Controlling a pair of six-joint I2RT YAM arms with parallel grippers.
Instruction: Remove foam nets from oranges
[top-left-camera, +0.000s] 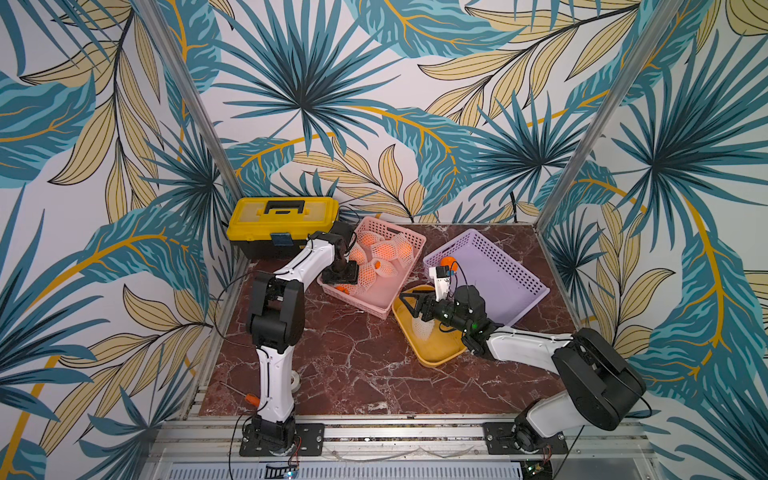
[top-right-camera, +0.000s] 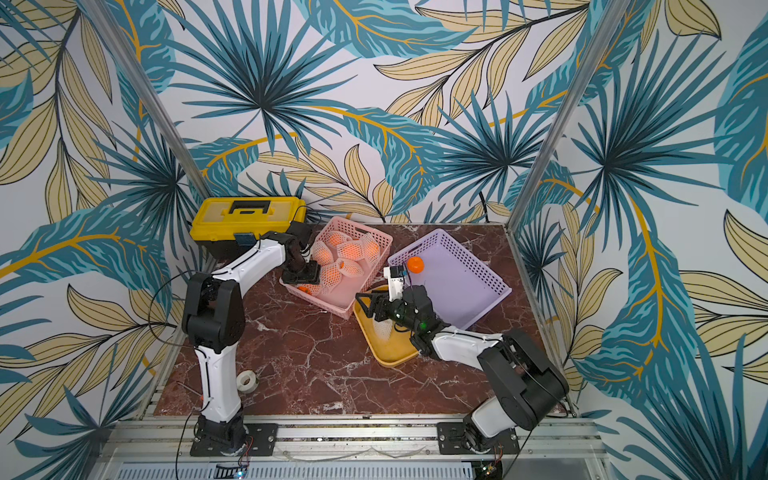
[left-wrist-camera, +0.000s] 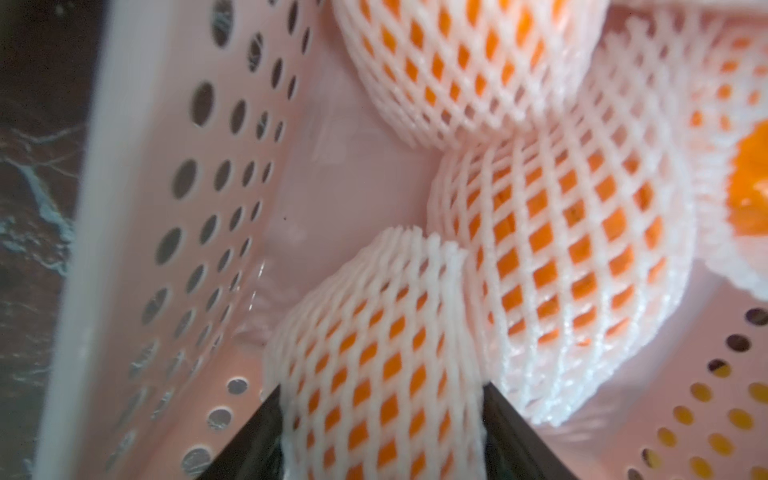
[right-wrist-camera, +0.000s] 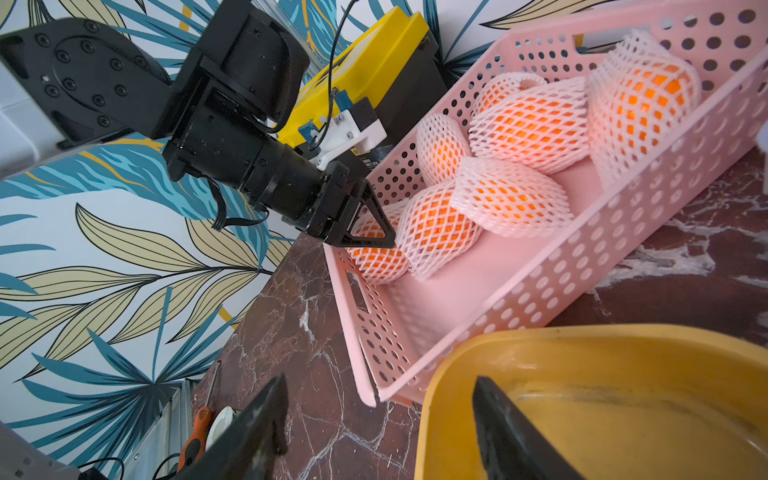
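Several oranges in white foam nets sit in the pink basket (top-left-camera: 390, 312). In the left wrist view, my left gripper has its fingers on either side of one netted orange (left-wrist-camera: 376, 360); whether they press on it cannot be told. Another netted orange (left-wrist-camera: 576, 248) lies against it. A bare orange (top-right-camera: 414, 264) rests in the purple basket (top-right-camera: 480, 308). My right gripper is open and empty over the yellow basket (right-wrist-camera: 592, 340), its fingers apart. A pale loose net (top-left-camera: 421, 328) appears to lie in that yellow basket, partly hidden from above by the arm.
A yellow and black toolbox (top-left-camera: 280, 220) stands close behind the left arm, beside the pink basket. A roll of tape (top-right-camera: 246, 381) and an orange-handled screwdriver (top-left-camera: 252, 399) lie near the left arm's base. The front middle of the table is clear.
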